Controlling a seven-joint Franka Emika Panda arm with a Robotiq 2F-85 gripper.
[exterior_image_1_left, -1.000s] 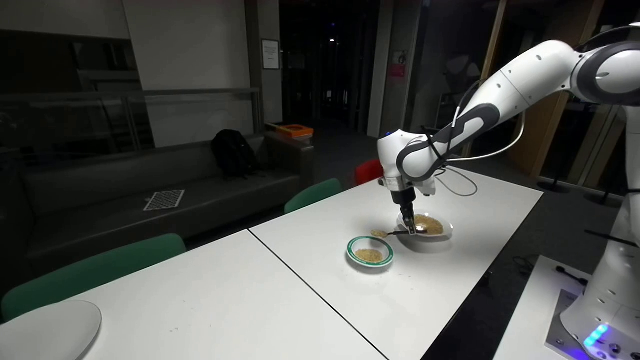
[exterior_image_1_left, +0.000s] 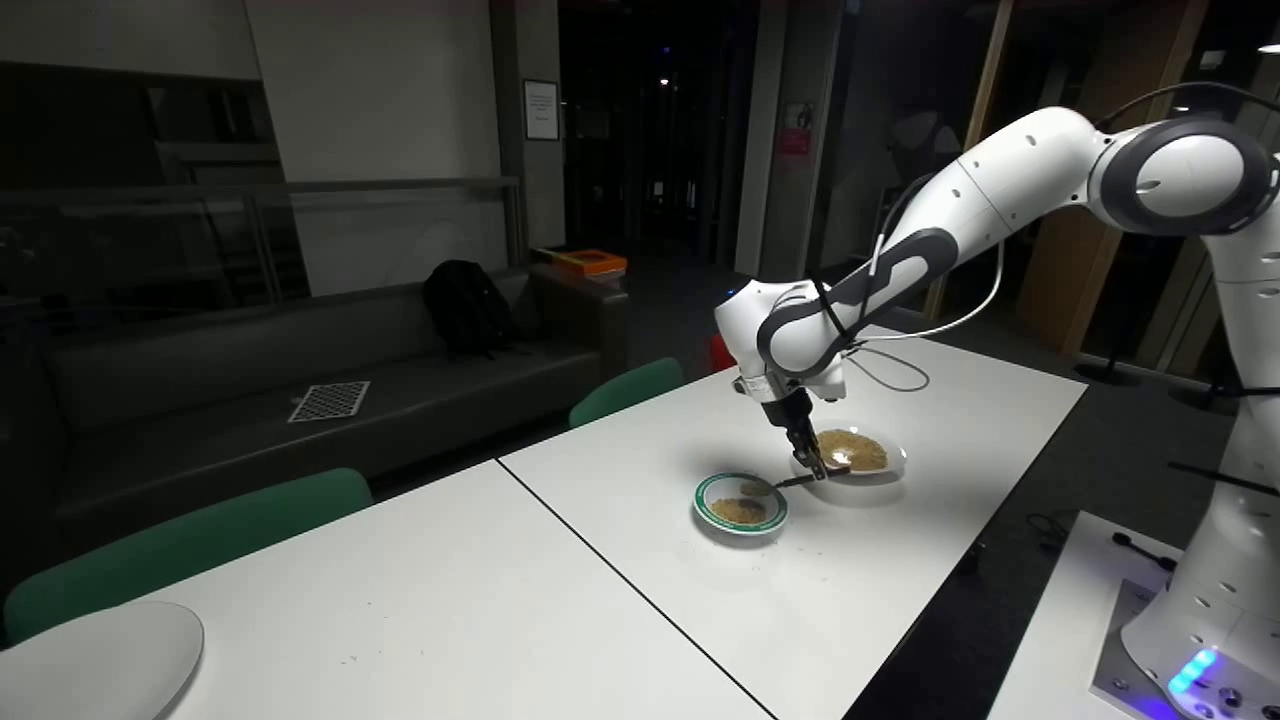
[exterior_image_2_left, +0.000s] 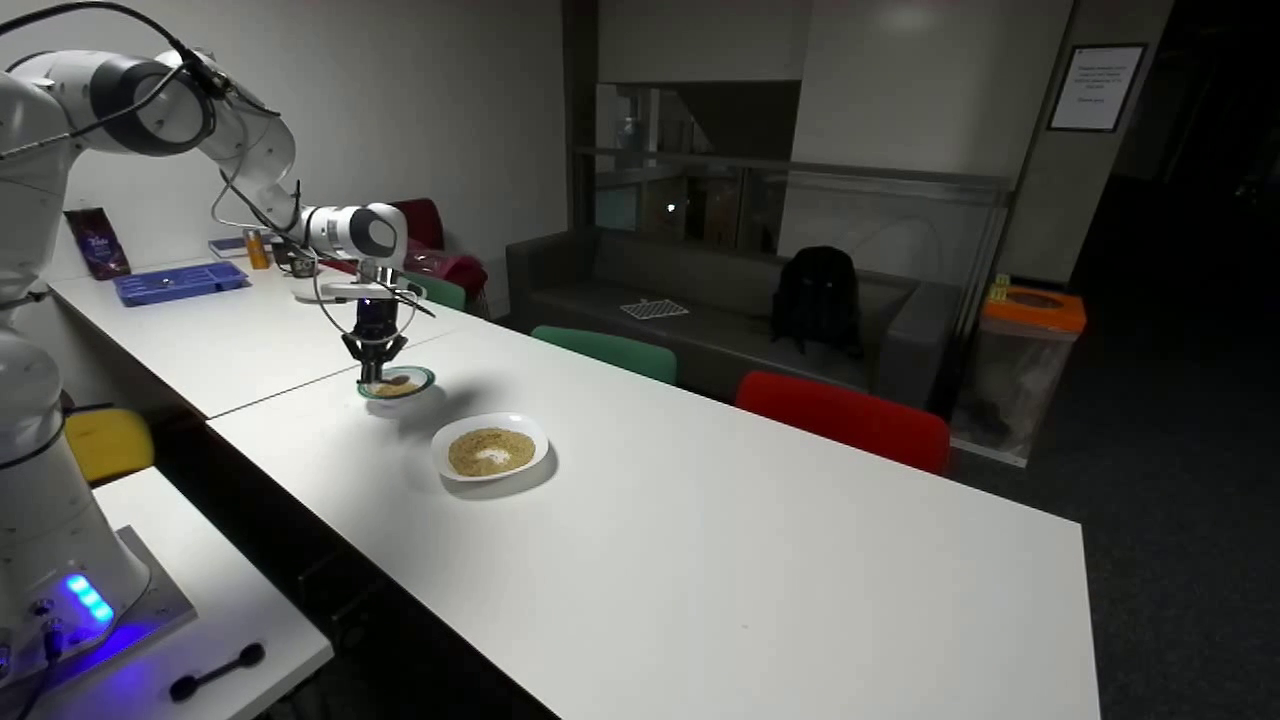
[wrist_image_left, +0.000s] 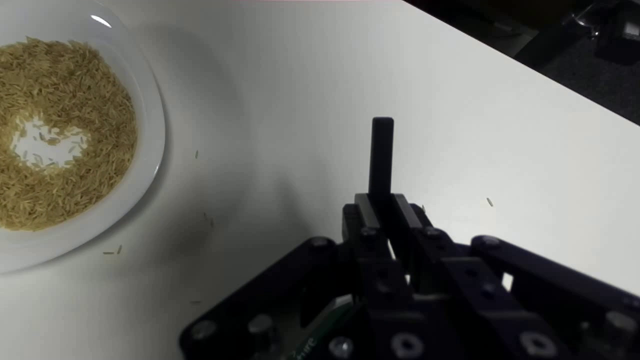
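Observation:
My gripper (exterior_image_1_left: 818, 468) is shut on the dark handle of a spoon (exterior_image_1_left: 794, 481). The spoon's head, carrying some grain, is over the green-rimmed bowl (exterior_image_1_left: 741, 526), which has grain in its bottom. In the wrist view the handle's end (wrist_image_left: 381, 153) sticks out beyond the fingertips, and the spoon's head is hidden behind the gripper. The white oval dish (exterior_image_2_left: 537, 452) of brown grain (exterior_image_2_left: 480, 446) stands beside the bowl; a bare patch shows in the middle of its grain.
A few loose grains (wrist_image_left: 490, 202) lie scattered on the white table (exterior_image_2_left: 768, 528). The table is clear on the side of the dish away from the bowl. A large white plate (exterior_image_1_left: 102, 660) sits far off at the table's other end.
My gripper has moved left and toward the bowl, tilting somewhat. The spoon's head has gone from beyond the bowl's far rim to above the bowl's inside.

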